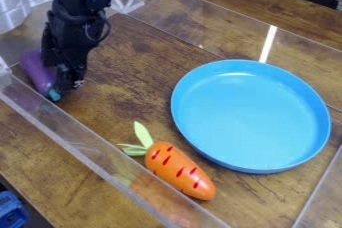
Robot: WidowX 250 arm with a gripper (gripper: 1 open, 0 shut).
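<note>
My black gripper [74,64] hangs low at the upper left, over a purple object [40,73] that lies by the clear wall, a small teal tip toward the front. The fingers overlap the object; whether they are open or shut on it I cannot make out.
A large blue plate [250,112] fills the right side. An orange toy carrot [175,172] with pale green leaves lies at the front centre. Clear plastic walls border the wooden surface, whose middle is mostly bare. A blue item [10,212] sits outside at the bottom left.
</note>
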